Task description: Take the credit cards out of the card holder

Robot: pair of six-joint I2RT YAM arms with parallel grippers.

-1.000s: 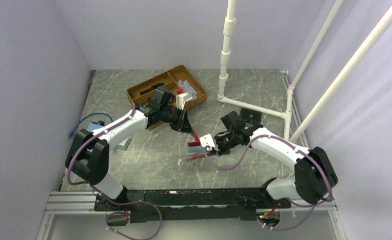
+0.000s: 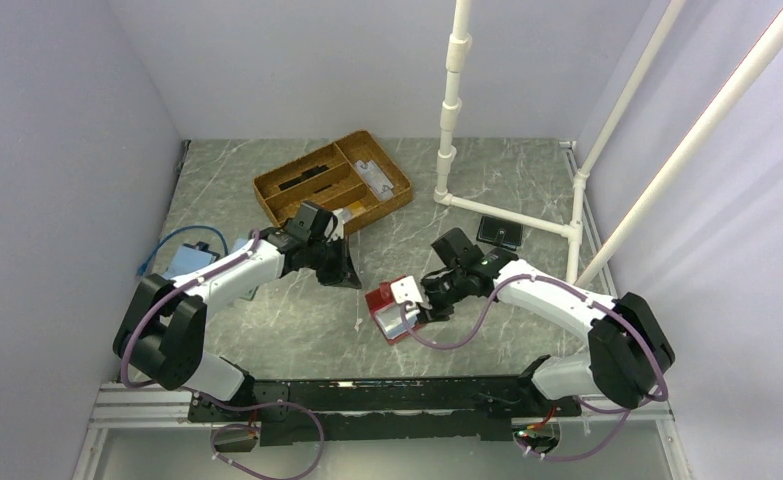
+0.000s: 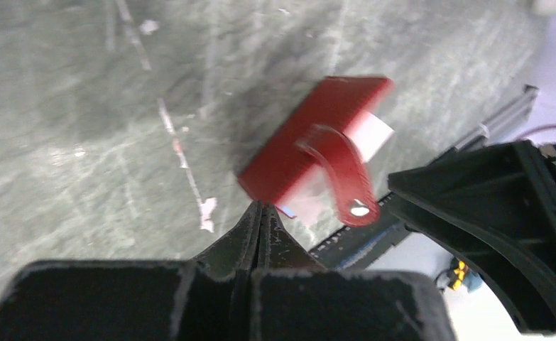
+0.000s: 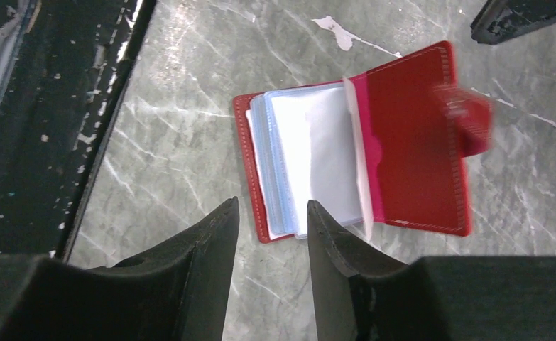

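Note:
The red card holder lies opened on the grey table, a stack of white and bluish cards inside it; its strap with a metal snap sticks up. My left gripper is up and to the left of the holder, shut, with nothing between its fingers in the left wrist view. My right gripper is over the holder's near side, its fingertips apart and empty, pointing toward the cards.
A wicker organiser stands at the back, a black square item lies at the right, white pipes frame that side. Bluish items lie on the left. The front left table is clear.
The holder, earlier raised between my grippers, now lies open on the table. My left gripper has left the red strap and moved left and down; the right has shifted slightly.

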